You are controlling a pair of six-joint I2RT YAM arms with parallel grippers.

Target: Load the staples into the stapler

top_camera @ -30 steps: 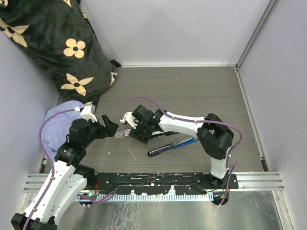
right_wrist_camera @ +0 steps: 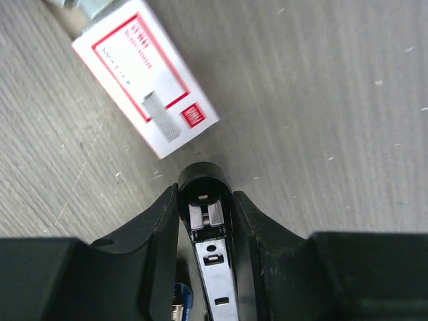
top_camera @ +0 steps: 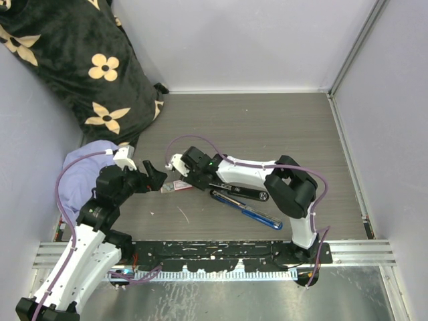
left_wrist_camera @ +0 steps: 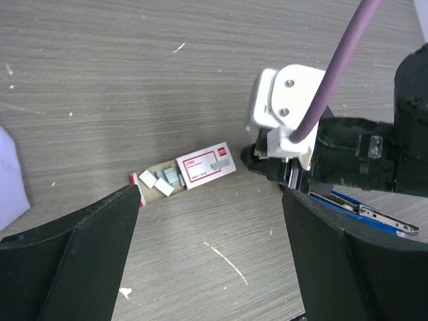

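The black stapler lies opened in the top view, a separate blue stapler (top_camera: 247,211) angled in front of it. In the right wrist view my right gripper is shut on the rounded end of the black stapler (right_wrist_camera: 202,175), with a finger against each side. The metal channel (right_wrist_camera: 216,274) runs back between the fingers. Just beyond lies the white-and-red staple box (right_wrist_camera: 148,83), apart from the stapler. Small staple blocks (left_wrist_camera: 166,179) show in its open end in the left wrist view. My left gripper stands open and empty above it.
A lavender cloth (top_camera: 83,170) and a dark flowered cushion (top_camera: 80,67) occupy the left side. The wooden tabletop (top_camera: 254,124) is clear toward the back and right.
The blue stapler has turned: it now slopes toward the front right, where before it sloped toward the back right. The right gripper has shifted slightly; the left arm is still.
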